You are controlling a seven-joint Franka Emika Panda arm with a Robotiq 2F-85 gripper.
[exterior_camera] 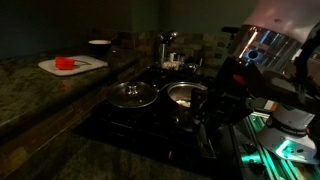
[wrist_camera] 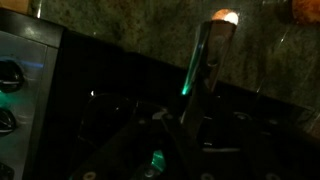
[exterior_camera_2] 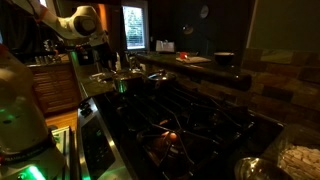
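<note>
In exterior view 1 an open pan (exterior_camera: 183,92) stands on the dark stove, the utensil in my gripper pointing toward the camera. My gripper (exterior_camera: 207,106) is over the near right side of this pan, dark and hard to make out. From the wrist view, the shiny metal handle (wrist_camera: 207,55) runs up from between the dark fingers and past the stove's edge over the counter. The gripper is shut on it, though the contact itself is in deep shadow. Exterior view 2 shows the arm (exterior_camera_2: 85,28) at the far left.
A lidded pan (exterior_camera: 132,94) is left of the open pan. Farther left, a white board (exterior_camera: 75,67) carries a red item (exterior_camera: 65,62) on the counter. Utensils (exterior_camera: 166,42) stand at the back. Stove knobs (wrist_camera: 10,75) line the front panel.
</note>
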